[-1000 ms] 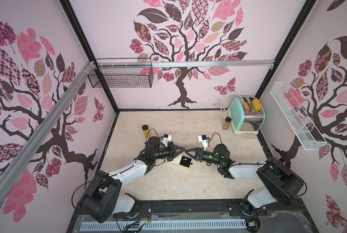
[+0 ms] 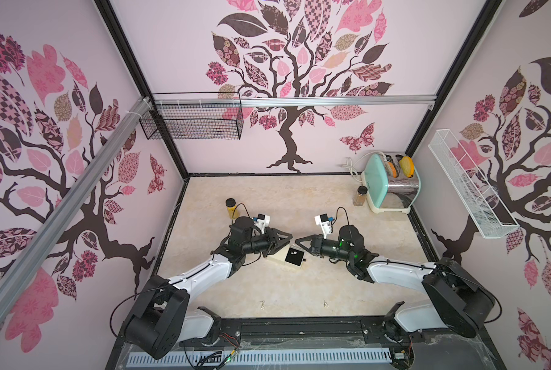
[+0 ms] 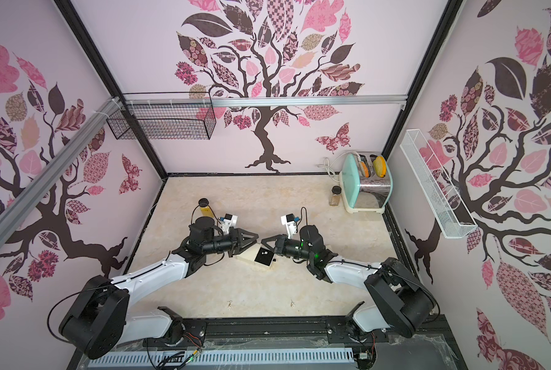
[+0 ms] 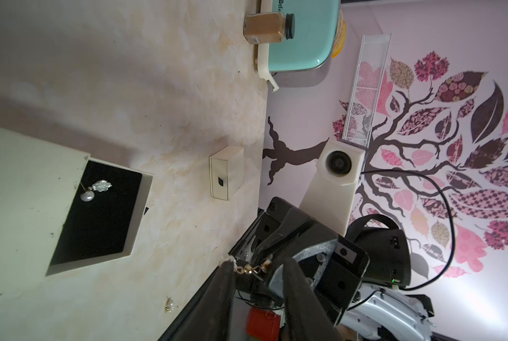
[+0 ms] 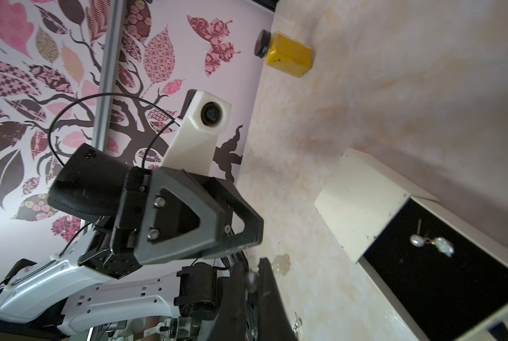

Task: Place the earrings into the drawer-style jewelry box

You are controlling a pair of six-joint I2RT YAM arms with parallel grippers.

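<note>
The cream jewelry box (image 4: 20, 193) has its black-lined drawer (image 4: 92, 233) pulled out; an earring (image 5: 433, 242) of pearl and clear flower lies in it. Above the box my two grippers face each other. My right gripper is shut on a second earring; its flower end (image 5: 281, 263) sticks out beyond the fingertips and its pearl shows at them. In the left wrist view the gold links (image 4: 251, 268) of that earring appear near my left gripper, whose fingers stand apart. Another earring (image 4: 169, 305) lies on the table toward the front.
A smaller cream box (image 4: 226, 172) stands to the right of the drawer. The yellow jar (image 5: 288, 54) stands back left; a brown jar (image 2: 360, 196) and the mint toaster (image 2: 383, 182) are back right. Bare table (image 2: 287, 191) extends behind the arms.
The right fingertips have drawn slightly right of where they were.
</note>
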